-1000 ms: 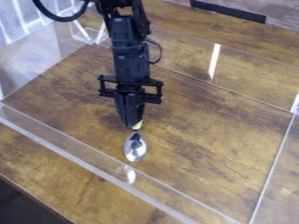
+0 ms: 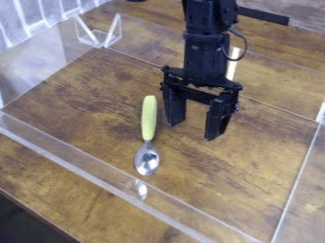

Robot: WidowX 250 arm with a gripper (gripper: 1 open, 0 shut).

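A spoon with a pale yellow-green handle (image 2: 148,119) lies on the wooden floor of the clear-walled enclosure, its silver bowl (image 2: 147,159) toward the front. My black gripper (image 2: 199,118) is to the right of the handle and raised above the floor. It stands open, and I see nothing between its fingers.
Clear plastic walls (image 2: 76,142) border the wooden work surface on several sides. A clear plastic bracket (image 2: 102,34) is at the back left. The floor is bare to the left and right of the spoon.
My gripper has moved right from over the spoon's handle and now shows more open. The handle is uncovered; the spoon lies in about the same place.
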